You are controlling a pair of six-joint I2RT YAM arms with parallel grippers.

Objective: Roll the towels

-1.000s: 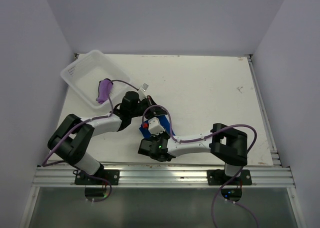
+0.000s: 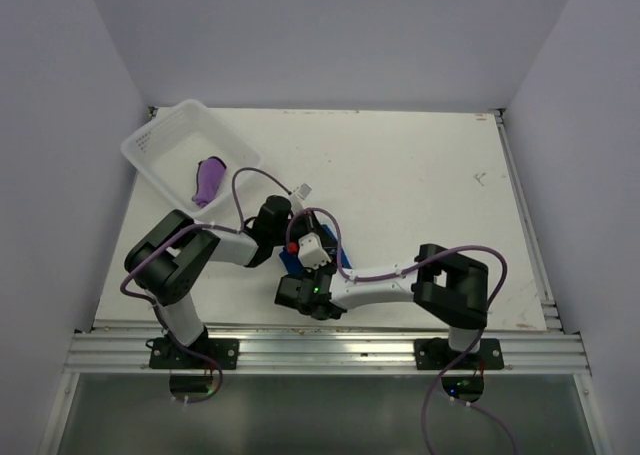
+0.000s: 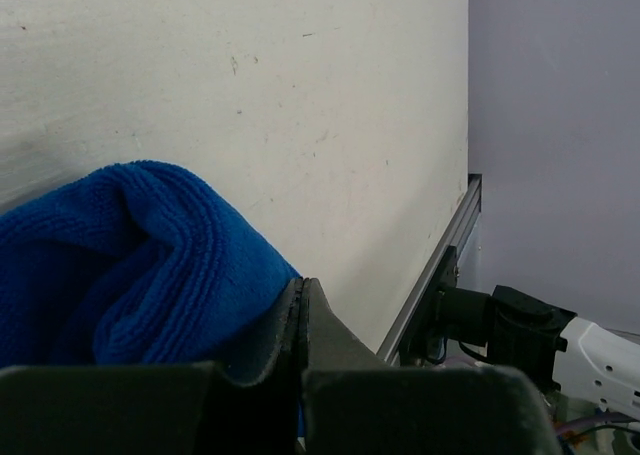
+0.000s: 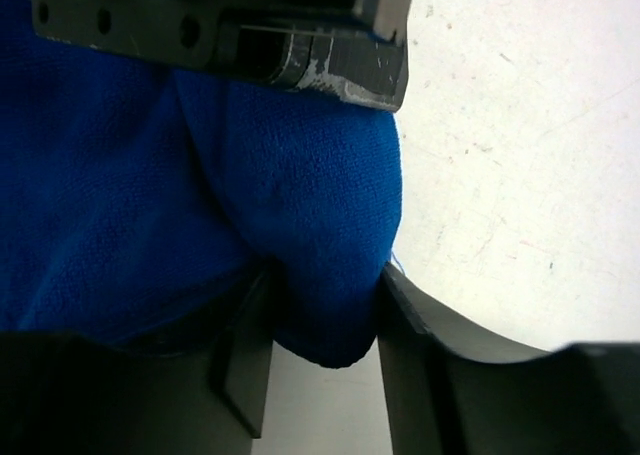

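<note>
The blue towel (image 4: 310, 175) lies bunched on the table; in the top view the arms hide most of it, with a strip of blue towel (image 2: 290, 262) showing. A thick looped fold of the towel (image 3: 180, 265) shows in the left wrist view. My left gripper is shut, its tips against this fold; no cloth is clearly visible between them. Across the towel's far part in the right wrist view lies the left gripper's dark body. My right gripper stands part open, one finger on either side of the towel's rounded fold end.
A white basket (image 2: 150, 160) at the back left holds a rolled purple towel (image 2: 209, 181). Both arms crowd together over the front middle of the table. The right and back of the white table (image 2: 430, 185) are otherwise bare.
My left arm has come forward and slightly right, lowering onto the towel's back part. My right arm has barely moved and stays at the towel's front.
</note>
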